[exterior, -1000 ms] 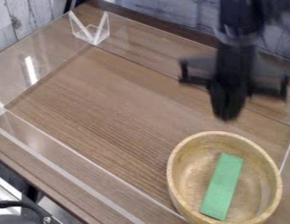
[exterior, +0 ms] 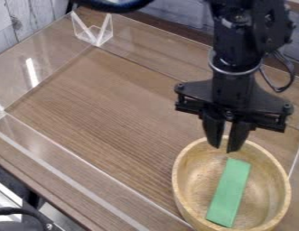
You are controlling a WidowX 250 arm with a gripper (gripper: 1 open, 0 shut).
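My black gripper (exterior: 227, 135) reaches down from the top right, its fingertips close together just over the back rim of a round tan bowl (exterior: 187, 180); nothing shows between them, and it is shut. A green rectangular block (exterior: 230, 189) lies flat inside the bowl, across its middle.
A wooden tabletop (exterior: 91, 108) fills most of the view, clear on the left and middle. A clear plastic holder (exterior: 94, 29) stands at the back left. Dark cables lie off the table's edge at the bottom left.
My gripper has come down from above toward the bowl at the front right. The bowl and the green block have not moved.
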